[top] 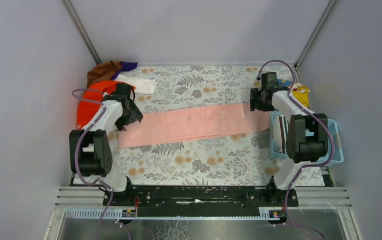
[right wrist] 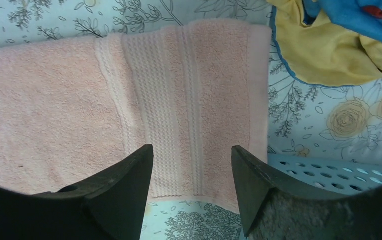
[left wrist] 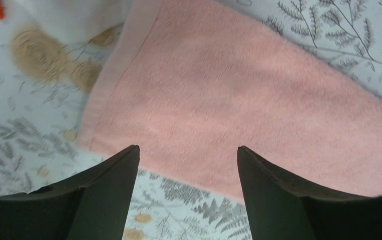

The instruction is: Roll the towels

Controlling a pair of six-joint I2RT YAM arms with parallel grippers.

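Note:
Laid out flat as a long strip across the table is a pink towel [top: 194, 123]. Its left end shows a smooth hem in the left wrist view, where the towel [left wrist: 219, 100] lies below my left gripper. That gripper is open, with nothing held. Above the towel's right end stands my right gripper, open and empty too. Woven bands cross the towel [right wrist: 219, 85] there in the right wrist view, and its right edge lies by the basket. In the top view the arms cover parts of both ends.
At the back left lie orange [top: 84, 110], brown [top: 103, 71] and white [top: 143, 85] cloths. A blue basket [top: 335, 137] with a striped cloth in it stands at the right, a yellow and blue cloth [right wrist: 324, 55] behind it. The table in front of the towel is clear.

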